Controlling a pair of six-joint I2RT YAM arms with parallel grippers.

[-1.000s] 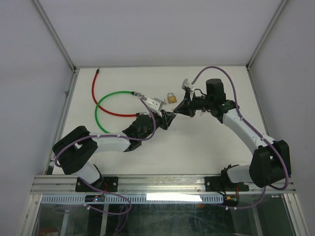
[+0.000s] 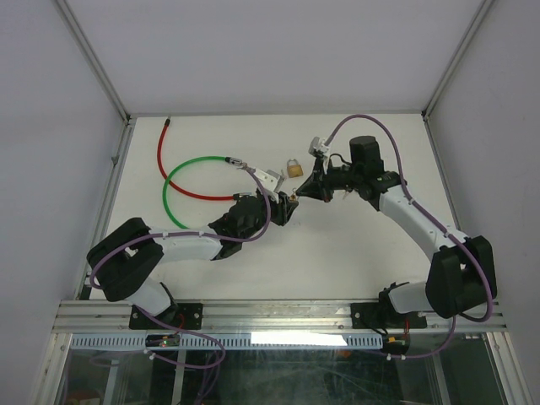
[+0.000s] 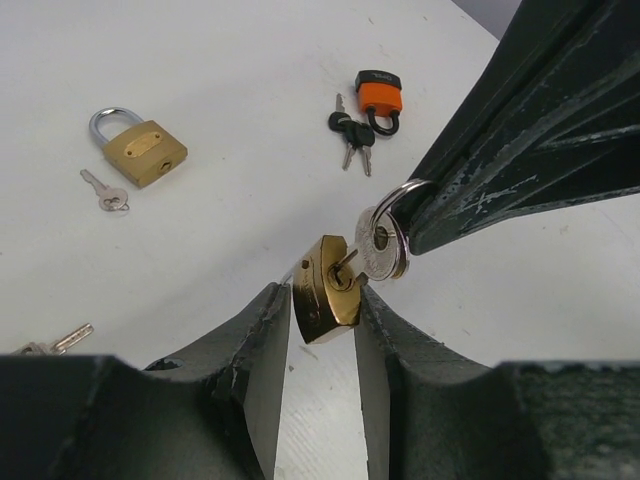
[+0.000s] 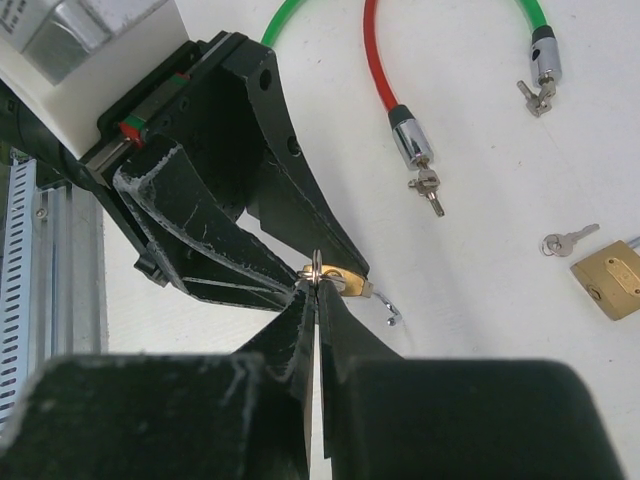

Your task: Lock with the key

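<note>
A small brass padlock [image 3: 326, 290] sits at the fingertips of my left gripper [image 2: 290, 207], which is part open around it. In the right wrist view the padlock [image 4: 348, 281] shows between the left fingers, its silver shackle [image 4: 388, 308] pointing away from the key. My right gripper [image 2: 304, 193] is shut on the round bow of a silver key [image 3: 378, 245] with a ring through it. The key's blade meets the padlock's keyhole face; its depth inside is hidden. In the right wrist view the right fingertips pinch the key edge-on [image 4: 317, 268].
On the white table lie a larger brass padlock [image 3: 145, 150] with a loose key [image 3: 106, 190] and an orange padlock [image 3: 381, 97] with keys [image 3: 354, 136]. Red [image 2: 160, 156] and green [image 2: 166, 194] cable locks lie at the left. The front middle is clear.
The right arm has shifted slightly to the left in the top view. The left fingertips have moved a little; the padlock and key stay together between the two grippers.
</note>
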